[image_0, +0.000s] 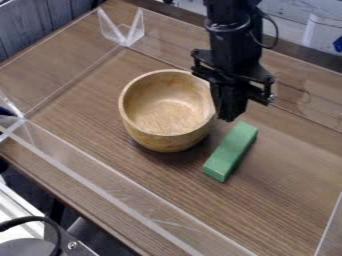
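A wooden bowl (160, 115) sits near the middle of the table (94, 180). A green rectangular block (230, 151) lies flat to its right, apart from it. My black gripper (229, 110) hangs from the top of the view at the bowl's right rim, above the far end of the green block. It looks shut, and I see nothing held in it; its tips partly overlap the bowl's edge in this view, so I cannot tell whether they touch it.
Clear plastic pieces lie along the left side and at the back left. The table's front left edge has cables and hardware beyond it. The right and front of the table are free.
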